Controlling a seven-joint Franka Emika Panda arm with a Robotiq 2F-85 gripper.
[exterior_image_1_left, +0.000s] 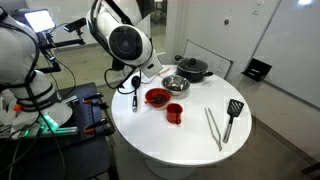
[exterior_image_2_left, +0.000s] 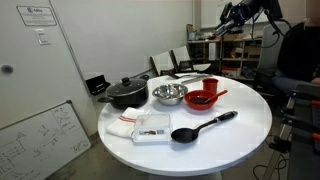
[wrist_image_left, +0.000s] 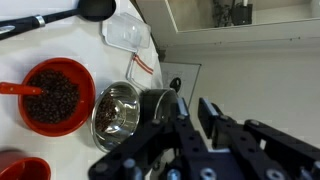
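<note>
In the wrist view, the dark parts of my gripper reach in from the lower right, over the room beyond the table edge. Its fingertips are hard to make out, and I cannot tell what is between them. At the upper right of exterior view 2, the gripper (exterior_image_2_left: 223, 32) is small and raised above the table. Below the arm lie a black ladle (exterior_image_2_left: 186, 134), a red bowl (wrist_image_left: 58, 97) of dark beans with a red spoon in it, a red cup (exterior_image_1_left: 174, 113) and a steel bowl (wrist_image_left: 117, 113).
A lidded black pot (exterior_image_2_left: 127, 92) stands near the back edge. A white cloth (exterior_image_2_left: 124, 122) and a clear plastic container (exterior_image_2_left: 153, 127) lie by the ladle. Tongs (exterior_image_1_left: 213, 128) and a black spatula (exterior_image_1_left: 234, 117) rest on the right. The round table's front (exterior_image_1_left: 180, 147) is clear.
</note>
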